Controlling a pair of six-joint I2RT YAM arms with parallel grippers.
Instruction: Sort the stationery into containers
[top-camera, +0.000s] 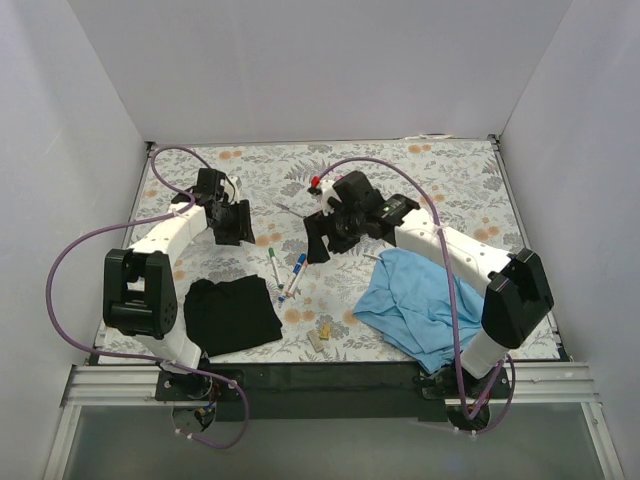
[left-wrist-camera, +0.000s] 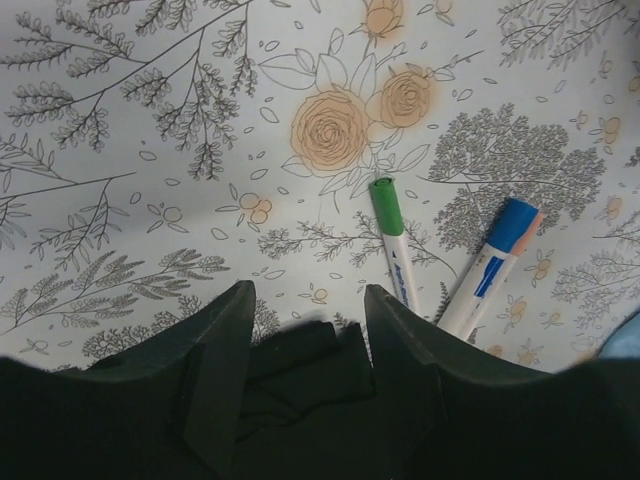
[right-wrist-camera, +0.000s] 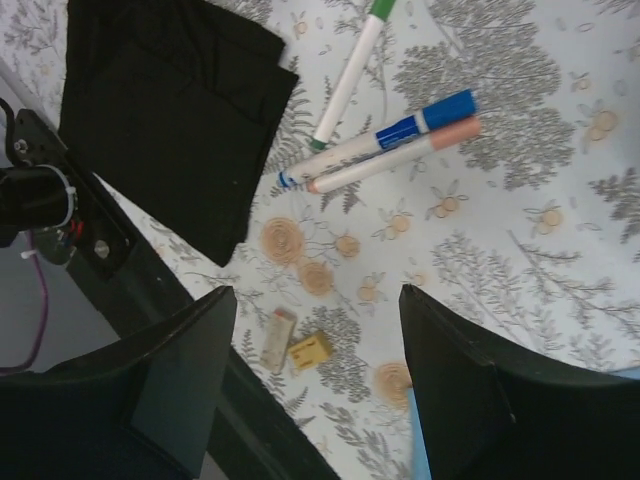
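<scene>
Loose on the patterned table lie a green-capped marker, a blue-capped marker and, alongside the latter, an orange marker. My left gripper hangs behind and left of them, open, with nothing between its fingers. Just right of and behind the markers is my right gripper, also open and empty, its fingers apart. Nearer the front edge sit a pale eraser and a small yellow block. The white pot is mostly hidden behind the right arm in the top view.
A folded black cloth covers the front left, and a rumpled blue cloth the right. A thin grey stick lies behind the markers. Bare table shows between the two cloths.
</scene>
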